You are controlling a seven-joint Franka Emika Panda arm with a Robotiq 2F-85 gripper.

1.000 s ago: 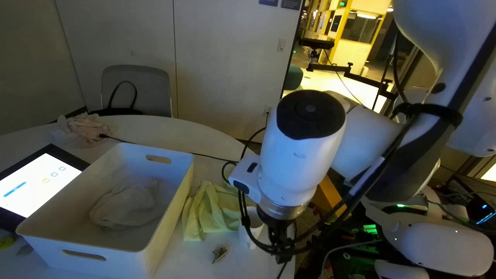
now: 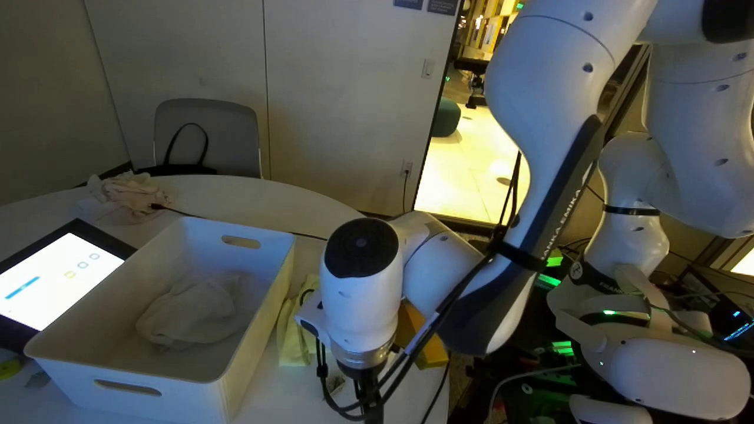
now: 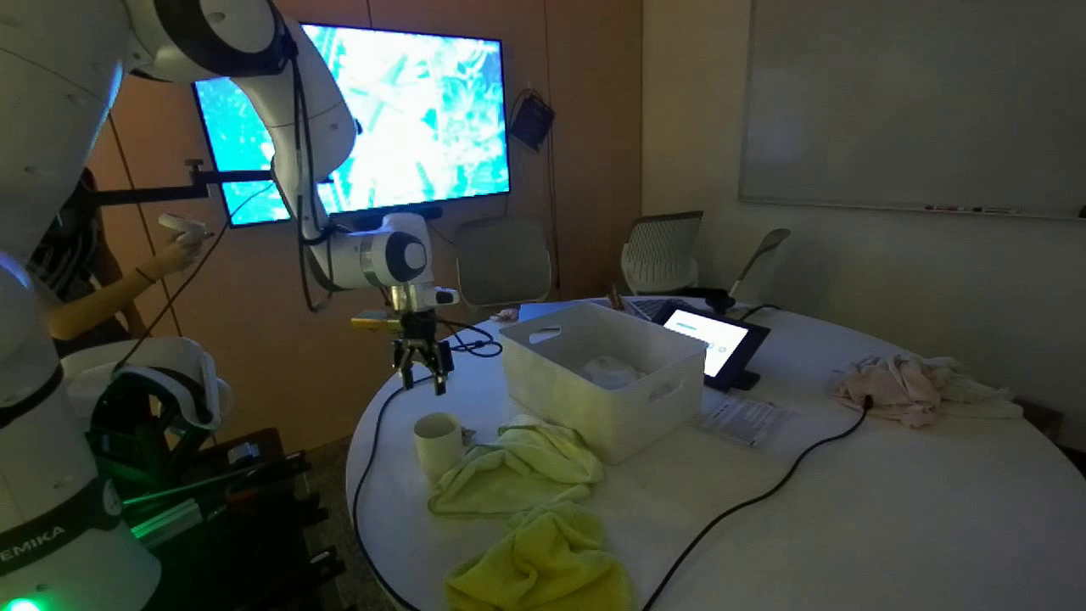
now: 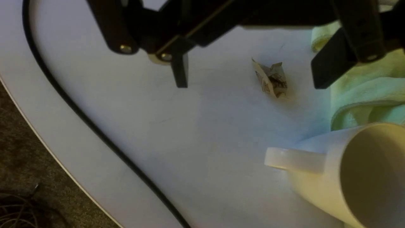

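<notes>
My gripper hangs over the white table, its fingers spread wide with nothing between them. Below it on the tabletop lies a small crumpled paper scrap (image 4: 274, 78), nearer the right finger in the wrist view. A white mug (image 4: 322, 167) stands at the lower right there, its handle pointing left. In exterior view 2 the gripper (image 3: 424, 382) is above the table's edge, higher than the mug (image 3: 438, 445). A pale green cloth (image 3: 524, 468) lies beside the mug.
A white bin (image 2: 258, 311) holds a whitish cloth (image 2: 187, 314). A yellow-green cloth (image 3: 545, 565) lies at the near edge, a pinkish cloth (image 3: 901, 387) farther right. A tablet (image 3: 713, 341) stands behind the bin. A black cable (image 4: 98, 133) runs along the table edge.
In exterior view 1 the arm has moved left and lower, toward the bin side. It now covers the mug and most of the paper scrap there.
</notes>
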